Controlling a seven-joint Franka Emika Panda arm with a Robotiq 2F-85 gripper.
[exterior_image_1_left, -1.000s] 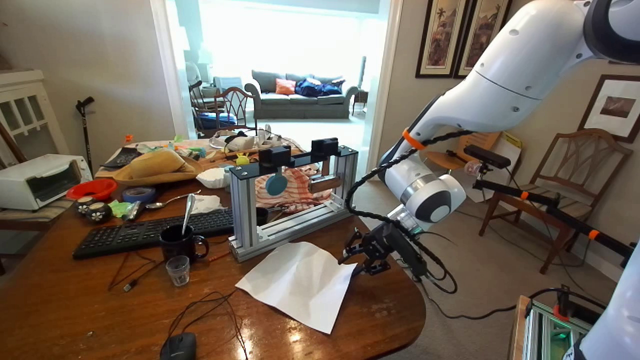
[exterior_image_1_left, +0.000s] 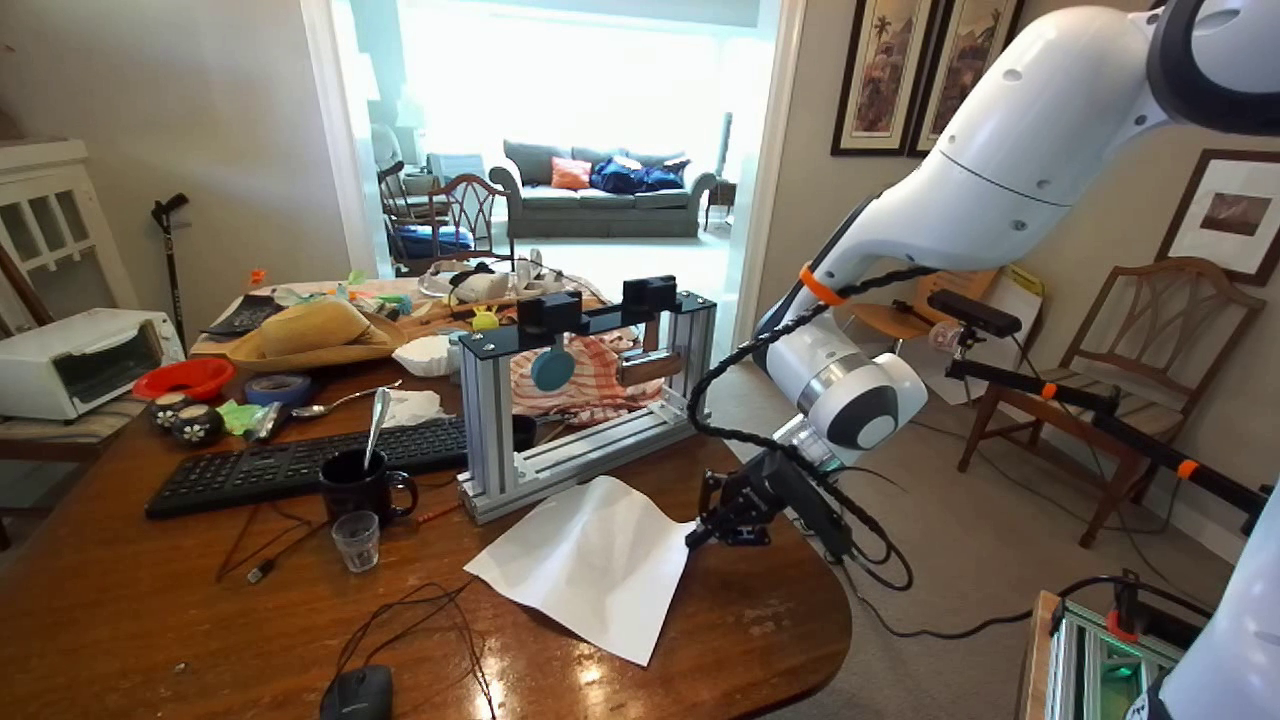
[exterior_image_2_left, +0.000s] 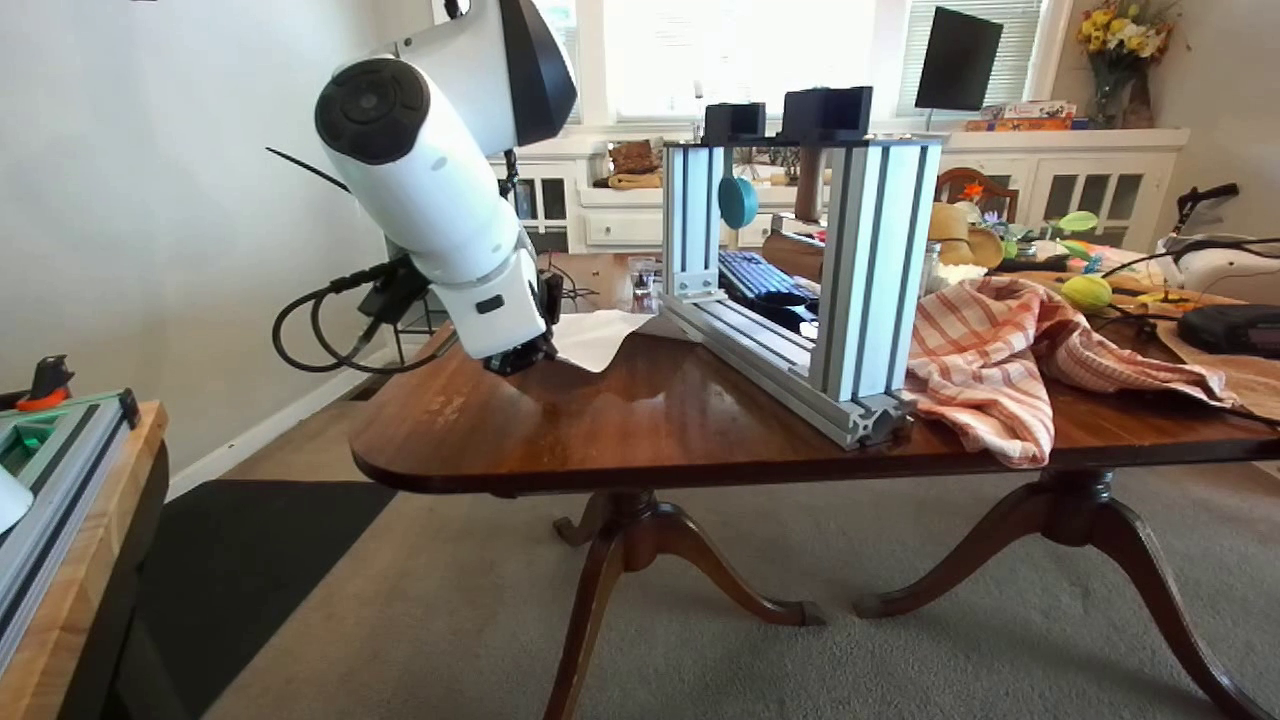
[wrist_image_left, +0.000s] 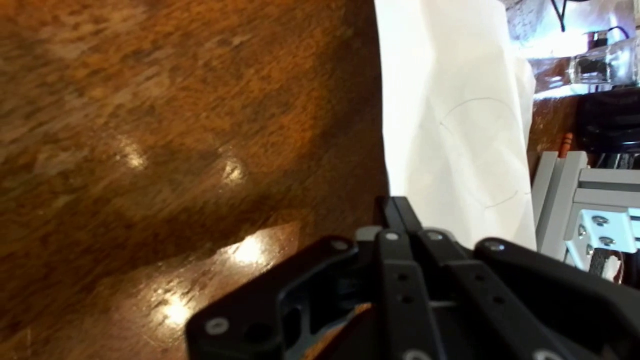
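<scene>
A white sheet of paper (exterior_image_1_left: 588, 564), creased and bowed, lies on the near end of the wooden table. Faint curved pencil lines mark its face in the wrist view, where the paper (wrist_image_left: 462, 120) runs up and away from the fingers. My gripper (exterior_image_1_left: 693, 536) is shut on the sheet's right edge, low over the tabletop. From the wrist, the black fingertips (wrist_image_left: 393, 210) are pressed together at the paper's border. In exterior view 2 the arm's wrist hides most of the gripper, and the paper (exterior_image_2_left: 594, 336) sticks out beside it.
An aluminium frame (exterior_image_1_left: 486, 444) stands just behind the paper. A black mug (exterior_image_1_left: 354, 490) with a spoon, a small clear glass (exterior_image_1_left: 356, 542) and a mouse (exterior_image_1_left: 357, 694) are to the left, with loose cables. The table's near right corner is bare.
The fingers have closed from wide apart onto the paper's edge. That edge has drawn in slightly to the left, and the sheet has bunched a little.
</scene>
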